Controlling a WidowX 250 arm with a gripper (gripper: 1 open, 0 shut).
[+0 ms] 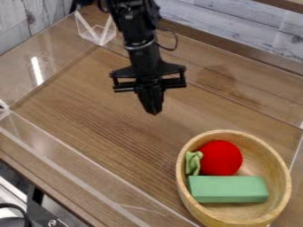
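My gripper (151, 103) hangs over the middle of the wooden table, at the end of the black arm that reaches down from the top. It looks shut, with nothing visible between its fingers. At the lower right a light wooden bowl (275, 160) holds a red ball (222, 156), a green block (231, 189) and a small light-green item (193, 162) at its left side.
The table (89, 133) is clear on the left and in the middle. Clear plastic pieces (97, 28) stand at the back left. White plank walls border the top left and top right. A dark cable (12, 213) lies at the lower left corner.
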